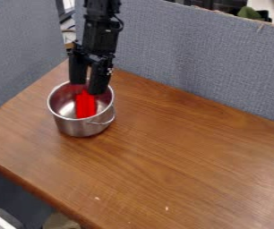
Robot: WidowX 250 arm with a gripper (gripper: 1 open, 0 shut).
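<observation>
A steel pot (73, 127) with a wire handle stands on the left part of the wooden table. Inside it is a red object (86, 106). My black gripper (88, 82) hangs from above over the back of the pot, its fingers open just above or beside the red object's upper end; whether they touch it cannot be told.
The right and front of the table are clear. Grey padded walls (200, 54) border the table at the back and left.
</observation>
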